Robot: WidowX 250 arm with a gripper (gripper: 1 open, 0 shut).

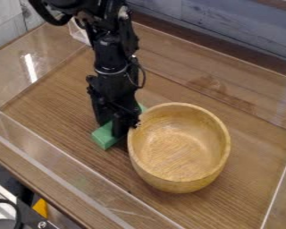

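Observation:
My black gripper [114, 118] points down at the middle of the view, its fingertips low over a green object [107, 134] on the wooden table, just left of a wooden bowl [179, 148]. The gripper covers part of the green object, so I cannot tell whether it grips it or how far its fingers stand.
Bare tabletop [211, 72] lies at the back right and at the left. Pale edges or walls border the table at the back and left. A small yellow item [40, 207] and a black cable lie at the lower left edge.

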